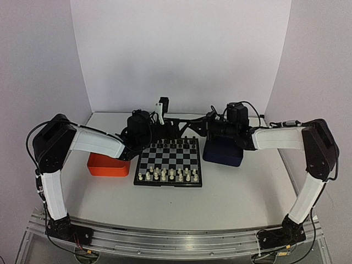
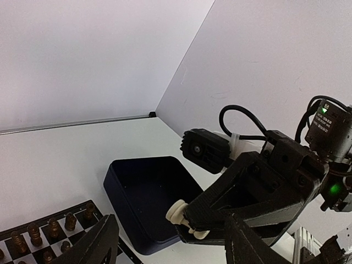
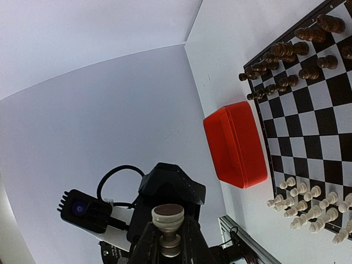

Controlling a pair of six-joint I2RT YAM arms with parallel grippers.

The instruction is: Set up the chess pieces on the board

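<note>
A white chess piece is gripped by my right gripper, sticking out past its fingertips; its base faces the camera in the right wrist view. My left gripper is open, its two fingers wide apart with the right gripper's tip and the piece beyond the gap. Both grippers face each other above the far part of the chessboard (image 1: pixel 171 159). White pieces (image 3: pixel 313 212) stand on the board's near side. Dark pieces (image 3: pixel 286 49) stand in rows along the far side, partly hidden under the arms in the top view.
An orange bin (image 1: pixel 108 165) lies left of the board, and a dark blue bin (image 1: pixel 223 152) to its right. The blue bin looks empty in the left wrist view. White table (image 1: pixel 170 209) in front of the board is clear.
</note>
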